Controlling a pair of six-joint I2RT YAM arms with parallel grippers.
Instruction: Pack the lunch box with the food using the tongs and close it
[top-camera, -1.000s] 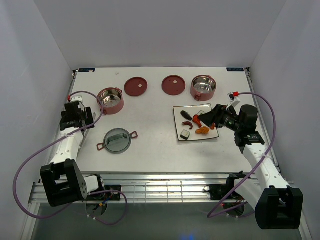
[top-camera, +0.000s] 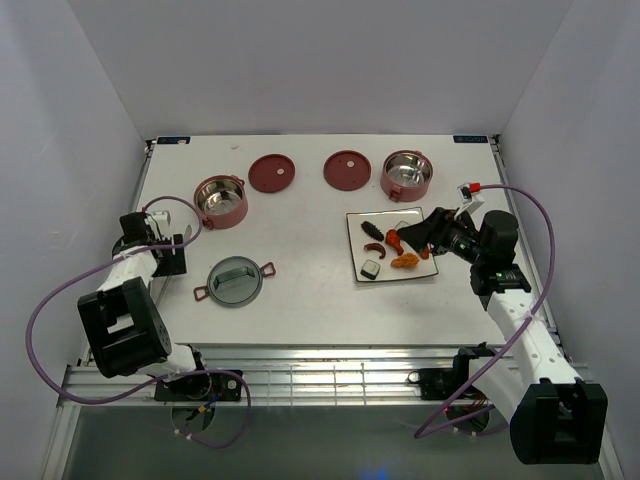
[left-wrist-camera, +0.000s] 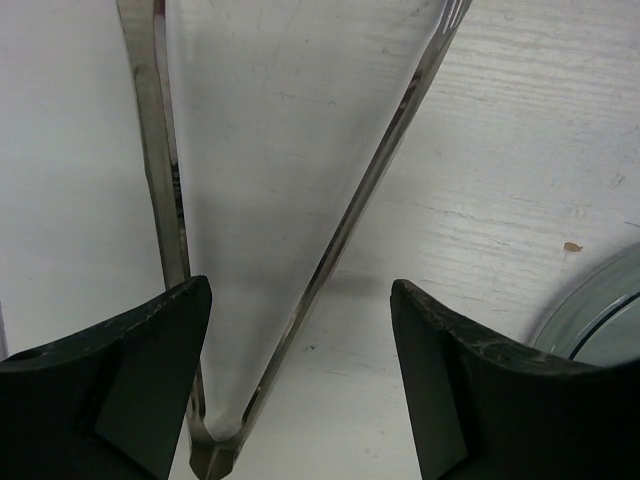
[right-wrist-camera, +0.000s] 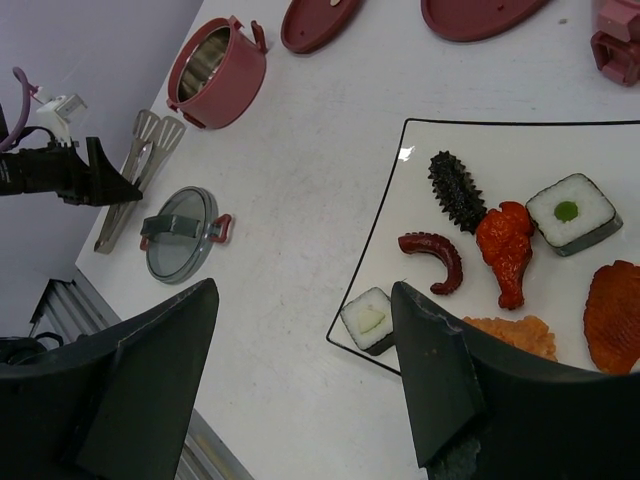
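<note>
Metal tongs (left-wrist-camera: 340, 230) lie on the table at the far left. My left gripper hangs over them, fingers apart on either side of one end, nothing visibly held. My right gripper is open above the food board (top-camera: 355, 240), which carries sushi pieces (right-wrist-camera: 365, 318), a drumstick (right-wrist-camera: 505, 250), a sea cucumber (right-wrist-camera: 455, 190), an octopus piece (right-wrist-camera: 440, 255) and fried pieces (right-wrist-camera: 625, 320).
Two red pots (top-camera: 222, 210) (top-camera: 408, 185) and two red plates (top-camera: 272, 172) (top-camera: 347, 170) stand along the back. A glass lid (top-camera: 236, 290) lies left of centre. The centre is clear.
My left gripper has moved toward the front of the table, over the tongs, as its arm shifted. The right arm looks nearly still.
</note>
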